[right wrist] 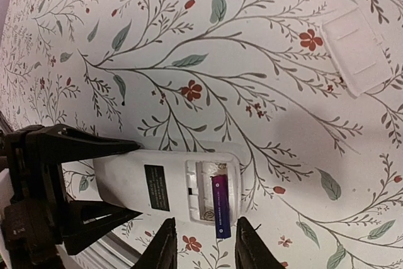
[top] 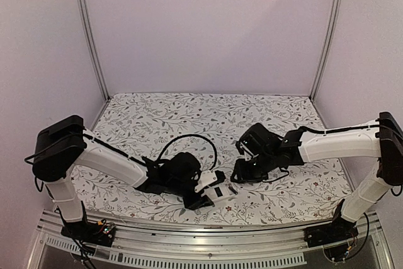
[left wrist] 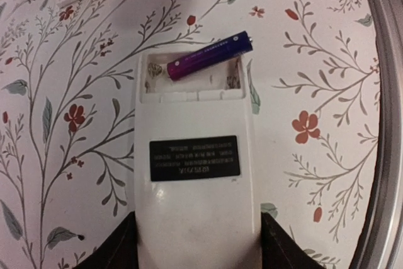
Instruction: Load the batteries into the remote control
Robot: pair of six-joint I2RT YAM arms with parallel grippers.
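Observation:
A white remote control lies back up, its battery compartment uncovered. My left gripper is shut across its sides at the far end from the compartment. One purple battery rests aslant: an end sits in the compartment, while the other sticks out over the side wall. In the right wrist view the battery points toward my right gripper, which is open with nothing between its fingers. No second battery shows in the compartment.
A white battery cover lies on the flowered cloth, well apart from the remote. A metal rail runs along the table's front edge. The back of the table is clear.

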